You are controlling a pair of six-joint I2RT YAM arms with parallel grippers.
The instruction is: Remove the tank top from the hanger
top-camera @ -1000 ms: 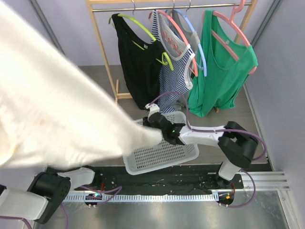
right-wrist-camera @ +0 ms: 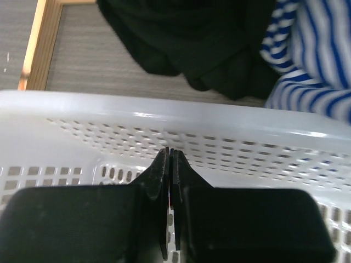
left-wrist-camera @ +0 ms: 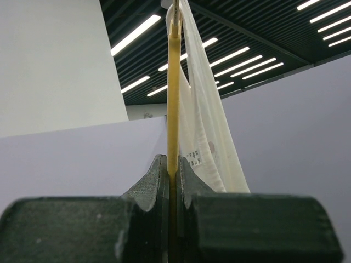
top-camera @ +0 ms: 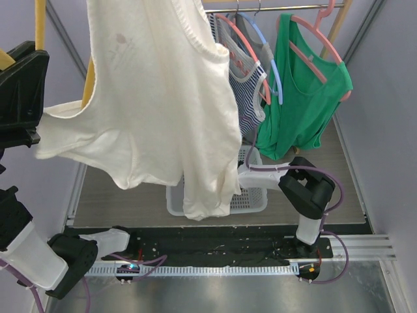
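Note:
A cream tank top (top-camera: 156,98) hangs large and close to the camera in the top view, its lower hem over the basket. Inside its armhole shows a yellow hanger (top-camera: 89,81). My left gripper is shut on the yellow hanger's bar (left-wrist-camera: 173,93), and the cream cloth (left-wrist-camera: 211,120) still drapes from the hanger's upper end. My right gripper is shut over the white basket (right-wrist-camera: 137,107); nothing clear shows between its fingertips. In the top view the cream cloth hides the right gripper.
On the rail (top-camera: 287,8) at the back hang a striped tank top (top-camera: 247,98) and a green one (top-camera: 303,98) on a pink hanger. Black cloth (right-wrist-camera: 197,44) hangs just behind the basket. The floor right of the basket is clear.
The left arm has brought the cream top into the middle of the top view, covering the black top on the rail. Its hem has swung up. The basket now sits straighter.

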